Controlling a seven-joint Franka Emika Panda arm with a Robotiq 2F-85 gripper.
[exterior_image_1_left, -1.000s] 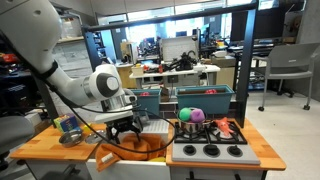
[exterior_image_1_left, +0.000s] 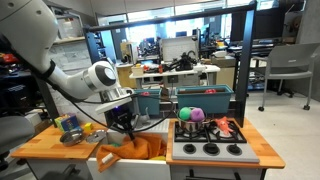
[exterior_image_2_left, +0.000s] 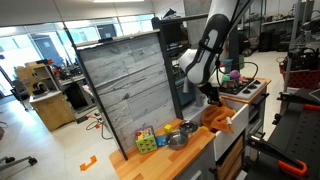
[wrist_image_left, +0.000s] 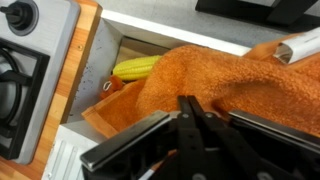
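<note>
An orange cloth (wrist_image_left: 190, 85) lies bunched in an open white drawer (exterior_image_1_left: 108, 167), with part of it lying over the edge in exterior view 2, where the cloth (exterior_image_2_left: 217, 118) also shows. My gripper (exterior_image_1_left: 130, 133) is low over the drawer, right at the cloth. From the wrist, the gripper's dark fingertips (wrist_image_left: 188, 104) stand against the orange fabric. How far the fingers are closed, and whether fabric is pinched between them, cannot be made out. A yellow corn cob (wrist_image_left: 135, 68) rests in the drawer beside the cloth.
Right of the drawer sits a stove (exterior_image_1_left: 212, 145) carrying a metal pot (exterior_image_1_left: 192, 128) and a green and a purple item. Left on the wooden counter stand a metal bowl (exterior_image_1_left: 72, 138) and colourful boxes (exterior_image_2_left: 146, 138). Teal bins (exterior_image_1_left: 205, 98) line the back.
The arm has shifted slightly to the right and up. The cloth, flatter before, now bulges higher near the gripper.
</note>
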